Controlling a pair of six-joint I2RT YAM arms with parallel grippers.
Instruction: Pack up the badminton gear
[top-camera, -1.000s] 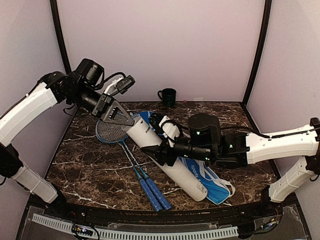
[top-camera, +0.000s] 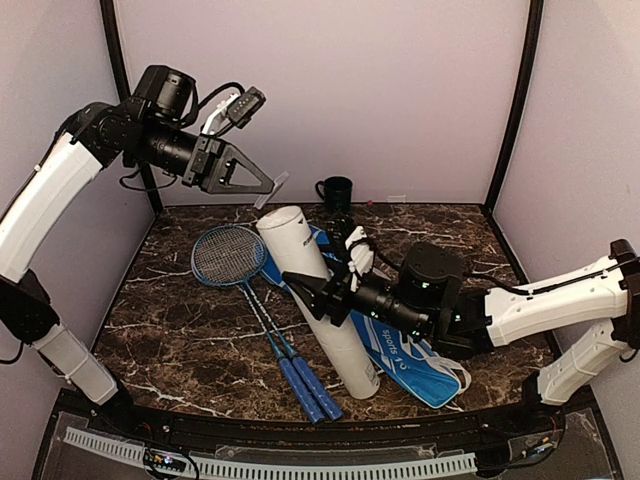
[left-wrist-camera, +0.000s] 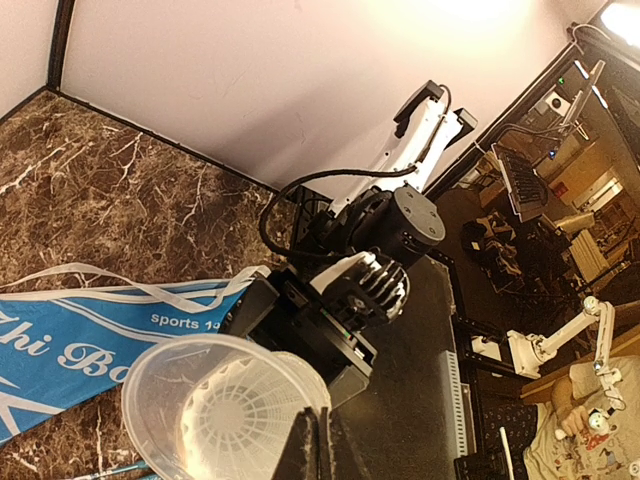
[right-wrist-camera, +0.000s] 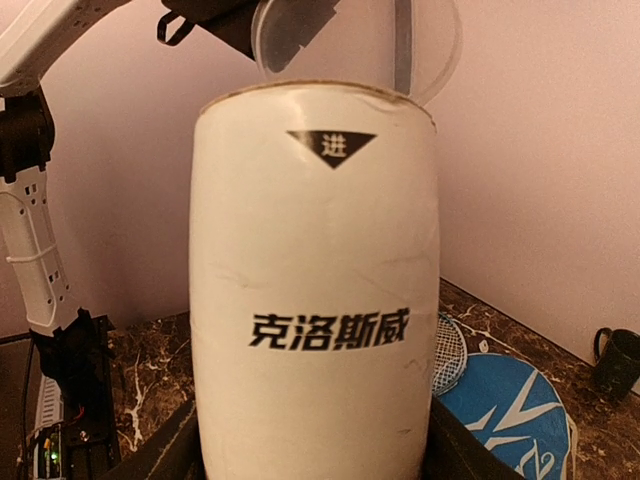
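Note:
A white shuttlecock tube (top-camera: 348, 352) stands tilted above the table in the top view, with my right gripper (top-camera: 312, 290) shut around its upper half. In the right wrist view the tube (right-wrist-camera: 315, 230) fills the middle. My left gripper (top-camera: 268, 187) is shut, pinching the thin edge of a clear plastic lid (top-camera: 270, 190) just above the tube's upper end. Through the lid (left-wrist-camera: 150, 400), the left wrist view shows a ribbed white shuttlecock (left-wrist-camera: 235, 410) in the tube's open mouth. Two blue-handled rackets (top-camera: 262, 318) lie left of the tube. A blue sports bag (top-camera: 425, 378) lies flat, partly hidden behind it.
At the back stands a dark mug (top-camera: 336, 193). The marbled tabletop (top-camera: 160, 335) is clear at the left. Walls enclose the back and sides, and a white ruler strip (top-camera: 270, 468) runs along the front.
My left gripper has risen away from the tube's end, with the clear lid now apart from it. The tube has become more upright in my right gripper, its lower end shifting left.

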